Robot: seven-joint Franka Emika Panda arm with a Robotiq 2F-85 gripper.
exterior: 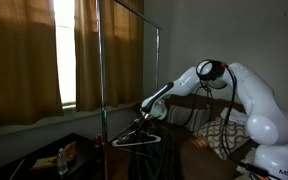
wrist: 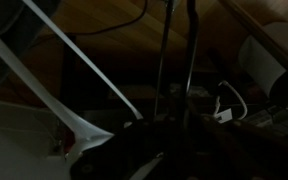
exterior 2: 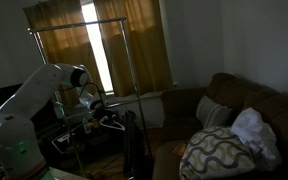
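A white hanger (exterior: 136,139) is below my gripper (exterior: 141,121) in exterior view 1, close to the dark fabric-like shape (exterior: 152,158) there. Exterior view 2 shows part of the hanger (exterior 2: 112,125) near the end of my arm. Up close in the wrist view, pale bars of the hanger (wrist: 49,88) run down from the upper left toward the dark gripper area at the bottom. My fingers are lost in shadow, so neither their spacing nor any contact with the hanger can be made out.
A metal rack frame (exterior: 103,70) stands in front of the curtained window (exterior: 65,50). Small items, including a bottle (exterior: 71,151), are on the dark table at left. A brown sofa with a patterned pillow (exterior 2: 216,152) lies to the right in exterior view 2.
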